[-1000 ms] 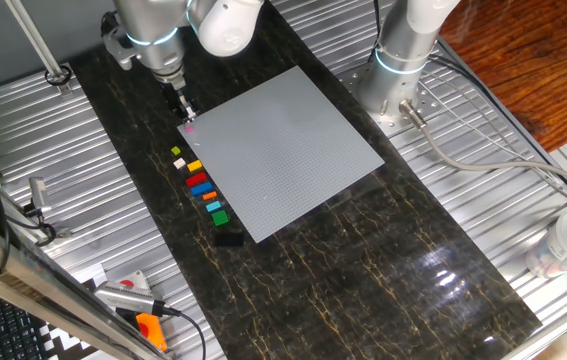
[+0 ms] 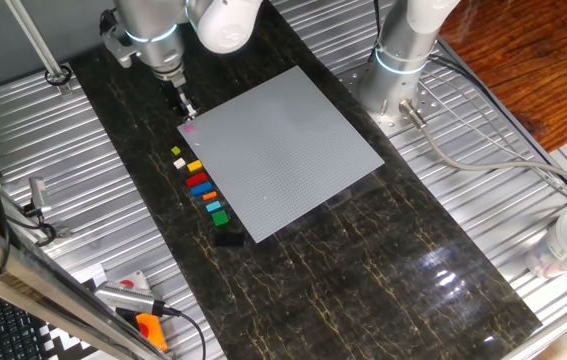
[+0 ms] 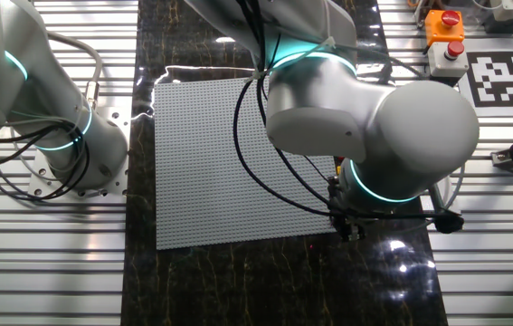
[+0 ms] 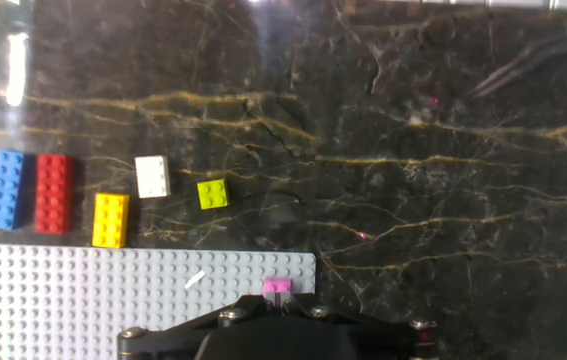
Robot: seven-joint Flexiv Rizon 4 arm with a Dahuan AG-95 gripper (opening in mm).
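Observation:
On the corner of the grey baseplate [image 2: 283,155] sits a small pink brick [image 4: 277,285], close to the plate's edge. My gripper is right at that brick in the wrist view, its dark fingertips meeting the brick's near side. Whether the fingers are closed around it or only touch it does not show clearly. Exterior view 1 has the gripper [image 2: 189,112] pointing down over the same corner, with the pink brick [image 2: 189,128] just beside its tip. In exterior view 2 the arm hides the brick and most of the gripper.
Beside the plate lie loose bricks: lime [image 4: 213,194], white [image 4: 151,176], yellow [image 4: 110,220], red [image 4: 53,193], blue [image 4: 5,189] and several more. The rest of the plate looks bare. My own arm's base [image 2: 388,95] stands beyond the plate.
The arm and gripper have shifted very slightly at the plate's corner. The pink brick and the loose bricks look unmoved.

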